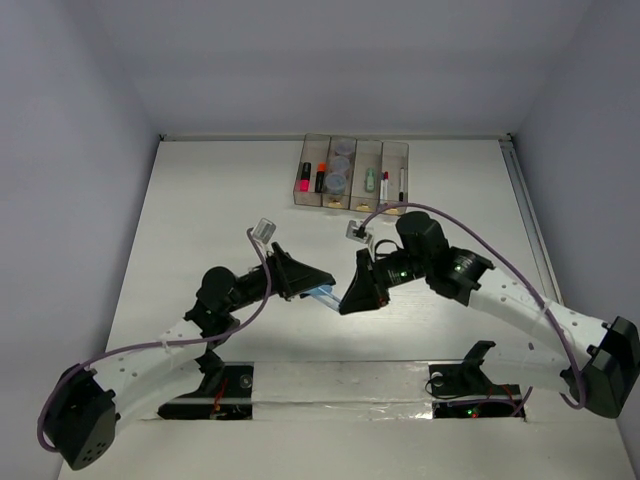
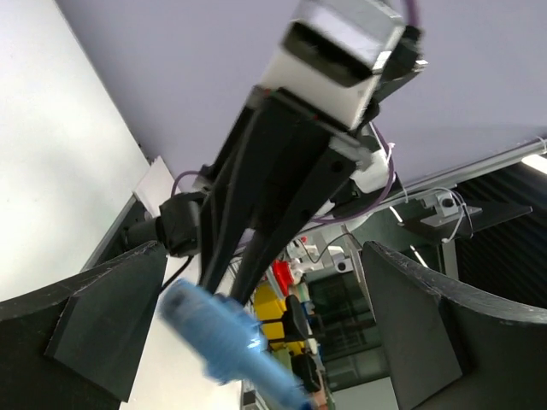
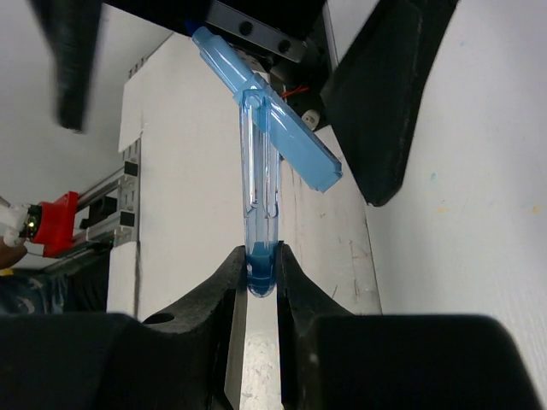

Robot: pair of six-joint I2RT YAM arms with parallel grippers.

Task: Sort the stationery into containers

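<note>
A blue T-shaped tool [image 3: 261, 171] with a clear handle hangs in the air between my two grippers. My right gripper is shut on the lower end of its handle. Around the blue crosspiece, my left gripper stands open. One broad black finger [image 3: 385, 102] shows beside the crosspiece in the right wrist view, with the other finger [image 3: 75, 60] off to the left. Toward the back of the table, a clear divided box [image 1: 368, 152] holds dark markers [image 1: 305, 178], round clear containers [image 1: 336, 183], a green item [image 1: 370, 180] and slim pens [image 1: 384, 186].
White table [image 1: 210, 190] is bare on both sides of the box and in front of it. Grey walls [image 1: 60, 150] enclose the sides and back. Purple cables [image 1: 500, 258] run along both arms.
</note>
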